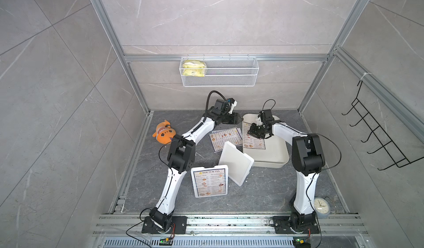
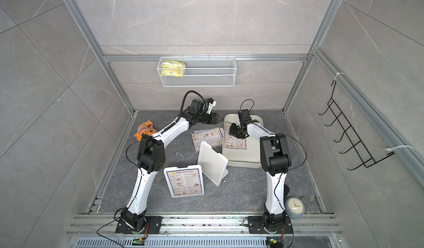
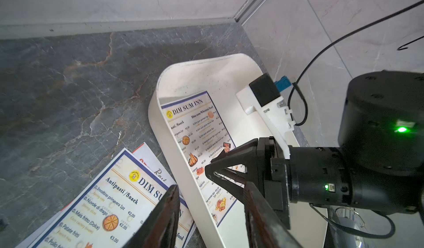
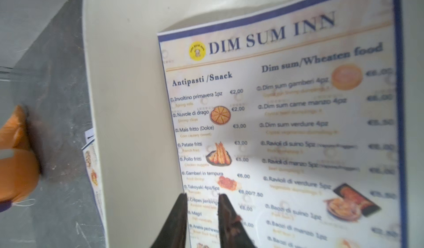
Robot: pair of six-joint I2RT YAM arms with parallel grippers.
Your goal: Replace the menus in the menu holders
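Observation:
One menu (image 3: 194, 119) lies in the white tray (image 1: 270, 164) along its left wall. Over it, in the right wrist view, my right gripper shows a small gap between its fingertips, the menu's print visible beyond. My left gripper stands open left of the tray, above loose menus (image 1: 226, 138) on the table, with nothing between its fingers. In the top left view, a white holder (image 1: 196, 194) with a menu (image 1: 209, 182) in it stands at the front, face toward the camera. Another holder (image 1: 236, 163) shows a blank white face, tilted beside it.
An orange plush toy (image 1: 164, 133) sits at the back left. A clock (image 1: 321, 207) stands near the front right. On the back wall hangs a wire basket (image 1: 231, 72) with a yellow packet. The tray's right part is clear.

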